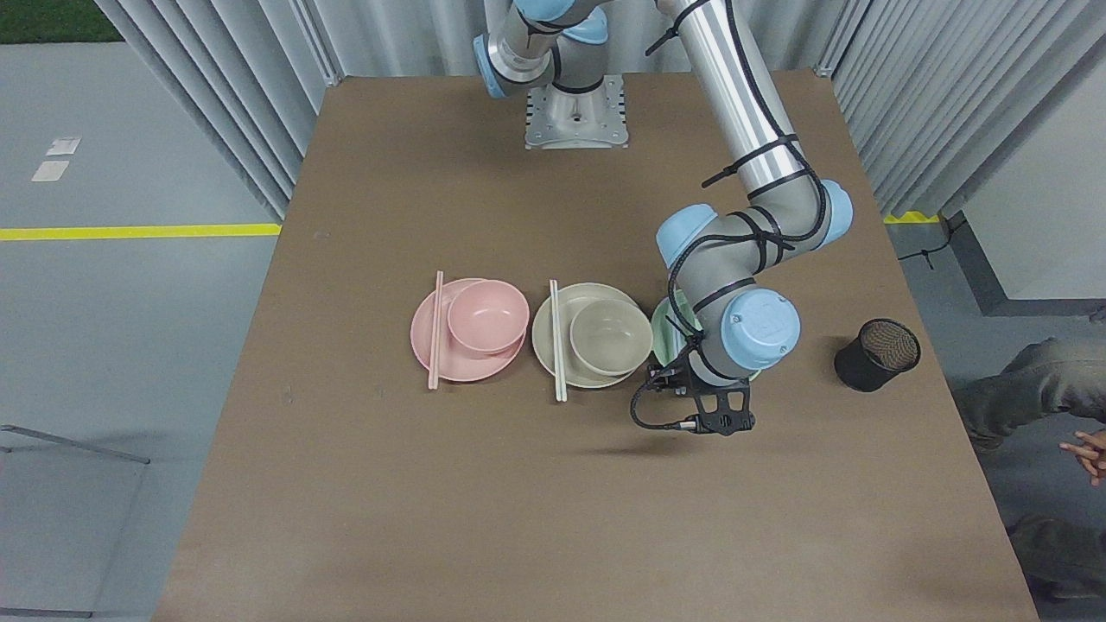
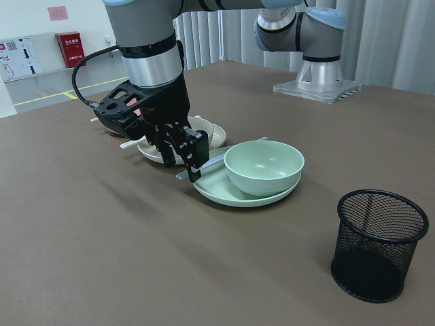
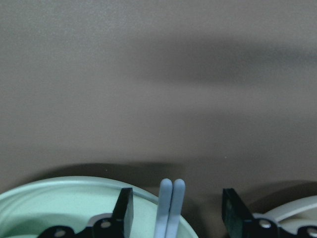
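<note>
My gripper hangs open over the near end of a pair of pale blue chopsticks point(image 3: 176, 208), one finger either side of them in the wrist view. The chopsticks rest on a mint green plate point(image 2: 212, 190), beside a mint green bowl point(image 2: 265, 173). In the front view the arm hides most of this set. To its left sit a cream plate with a bowl point(image 1: 611, 337) and white chopsticks point(image 1: 557, 363), then a pink plate with a bowl point(image 1: 487, 316) and pink chopsticks point(image 1: 437, 342).
A black mesh cup point(image 1: 873, 358) stands at the right of the table, beside the green set. The front part of the table point(image 1: 581, 518) is clear. A person's legs and hand show beyond the right edge.
</note>
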